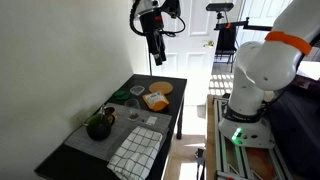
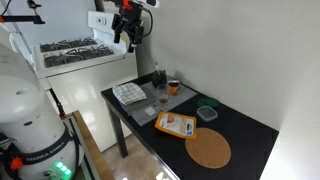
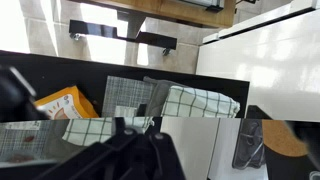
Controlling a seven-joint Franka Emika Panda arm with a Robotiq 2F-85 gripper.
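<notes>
My gripper (image 1: 157,62) hangs high over the dark table with its fingers pointing down and apart; nothing shows between them. Exterior view 2 has the gripper (image 2: 124,43) at upper left, well above the checked cloth. That white cloth with dark lines (image 1: 135,153) lies folded at one end of the table; the cloth (image 2: 129,93) is at left in exterior view 2. An orange and white packet (image 2: 176,124) lies flat beside a round brown mat (image 2: 208,148). The wrist view is broken by a horizontal seam; packet (image 3: 62,104) and cloth (image 3: 205,102) both appear there.
A dark pot (image 1: 99,127) stands by the wall on a grey mat. Near it are an orange cup (image 2: 173,87) and a green bowl (image 2: 207,102). A stove (image 2: 72,55) lies beyond the cloth's end. Bare black tabletop (image 2: 240,120) shows around the brown mat.
</notes>
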